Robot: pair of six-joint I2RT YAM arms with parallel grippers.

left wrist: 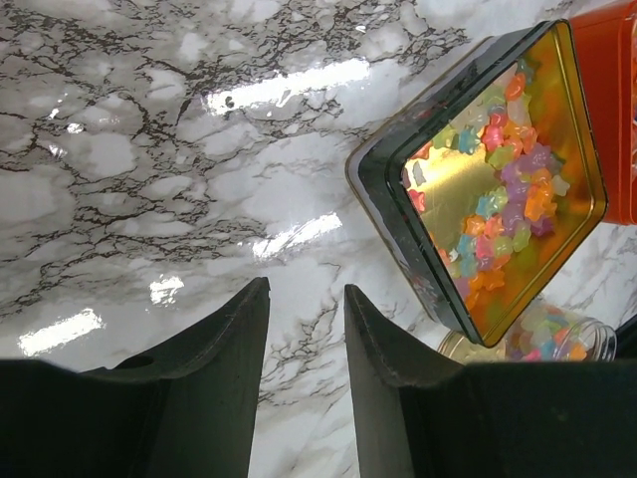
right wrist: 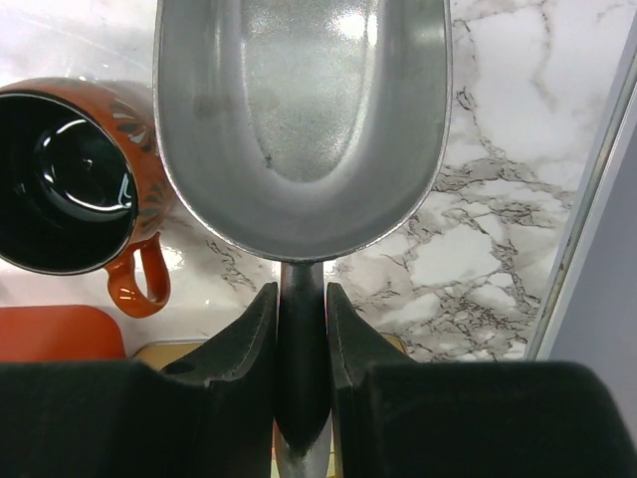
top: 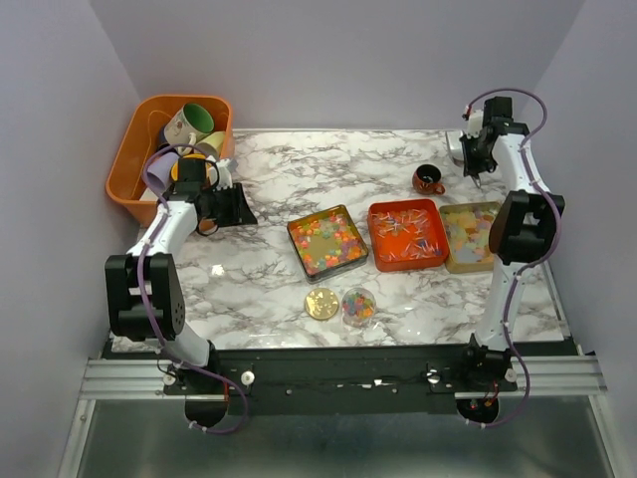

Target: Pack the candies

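Multicoloured gummy candies point(left wrist: 513, 189) lie in the dark-sided, gold-lined tin point(top: 302, 261) at the table's middle. A clear jar point(top: 358, 307) also holds candies, with its gold lid point(top: 321, 303) beside it. At the back right, my right gripper is shut on the dark handle of a grey metal scoop point(right wrist: 309, 119); the part of its bowl in view is empty. My left gripper stands open over bare marble left of the tin, nothing between its fingers.
An orange bin point(top: 124, 179) of cups is at the back left. A brown mug point(top: 428, 179) sits close to the scoop. The red tray point(top: 445, 261) holds wrapped pieces; the gold tray point(top: 468, 267) is to its right. The back middle is clear.
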